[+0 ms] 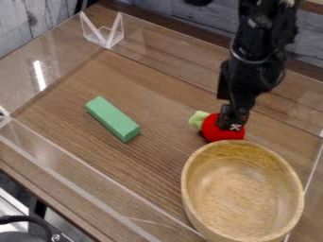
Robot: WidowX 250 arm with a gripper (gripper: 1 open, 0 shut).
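My black gripper (pixel 229 112) is open, its fingers pointing down over a red round object (pixel 224 133) with a pale green part (pixel 198 120) at its upper left, which looks like a strawberry or similar toy. The fingertips are at or just above its top, partly covering it; whether they touch it I cannot tell. A green block (pixel 112 119) lies to the left on the wooden table.
A large tan bowl (pixel 241 190) sits at the lower right, just below the red object. A clear plastic V-shaped item (pixel 104 30) stands at the upper left. The table's middle and left are mostly clear.
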